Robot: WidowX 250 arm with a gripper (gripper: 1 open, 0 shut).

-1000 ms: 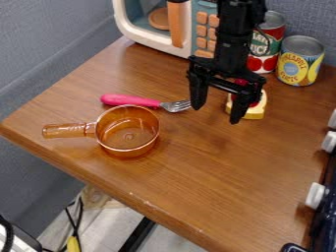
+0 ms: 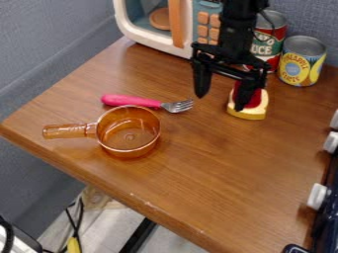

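My black gripper (image 2: 220, 91) hangs above the right middle of the wooden table (image 2: 211, 178), open, its two fingers spread wide. Its right finger is over a yellow piece (image 2: 248, 113) with a red item (image 2: 254, 99) on it, partly hidden by the gripper. A pink-handled fork (image 2: 132, 101) lies to the left of the gripper. An amber transparent pot (image 2: 126, 132) with its handle pointing left sits nearer the front left.
A toy microwave (image 2: 162, 22) stands at the back, with a red-labelled can (image 2: 264, 42) and a yellow can (image 2: 302, 61) to its right. A dark appliance with white knobs (image 2: 322, 208) lines the right edge. The front middle of the table is clear.
The gripper has moved slightly right and upward in the view, toward the back, over the past second. The objects on the table look unmoved.
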